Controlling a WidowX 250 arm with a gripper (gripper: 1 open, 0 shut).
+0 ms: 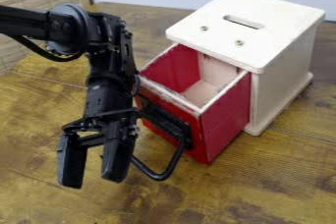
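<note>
A pale wooden box (pixel 281 88) with a slot and two screws on top stands at the right, its red drawer (pixel 221 122) pulled out toward the front left. The drawer's visible interior looks empty, though part of its floor is hidden. A black handle (pixel 160 169) juts from the drawer front. My black gripper (pixel 92 173) hangs at the left, in front of and left of the drawer, fingers pointing down and apart with nothing visible between them, just left of the handle.
The wooden table (pixel 250 194) is otherwise clear in the front and right. A bamboo mat (pixel 16 46) stands at the back left, and a white wall lies behind.
</note>
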